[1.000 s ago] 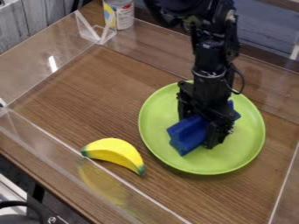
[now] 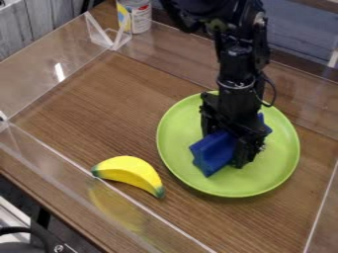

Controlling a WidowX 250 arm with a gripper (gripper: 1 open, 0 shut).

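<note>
My black gripper (image 2: 230,137) hangs low over a green plate (image 2: 187,177), its fingers down at a dark blue object (image 2: 211,155) lying on the plate. The fingers overlap the blue object, so whether they are shut on it cannot be told. A yellow toy banana (image 2: 126,173) lies on the wooden table, left of and in front of the plate.
The bare wooden table (image 2: 99,109) has free room to the left of the plate. Clear walls edge it at the left. A can (image 2: 133,16) stands at the back left, behind a pale, handle-like piece (image 2: 114,36).
</note>
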